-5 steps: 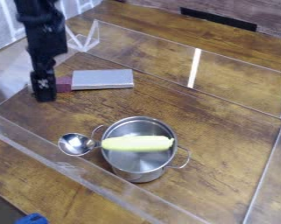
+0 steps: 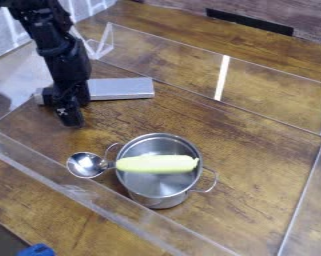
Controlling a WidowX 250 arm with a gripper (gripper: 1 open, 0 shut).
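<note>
My black gripper (image 2: 67, 108) is at the back left, low over the wooden floor at the left end of a grey flat block (image 2: 116, 88); its fingers stand open, and whatever lies behind them is hidden. A steel pot (image 2: 156, 192) with two side handles sits at the front centre, a pale yellow-green oblong object (image 2: 156, 162) lying across its top. A steel ladle or spoon (image 2: 85, 164) lies left of the pot.
Clear plastic walls border the wooden work area. The right half of the floor (image 2: 256, 140) is bare. A blue object (image 2: 36, 250) shows at the front left corner, outside the walls.
The arm has moved down and slightly right to the left end of the grey block, covering the dark red part that showed there earlier. The pot and spoon have not moved.
</note>
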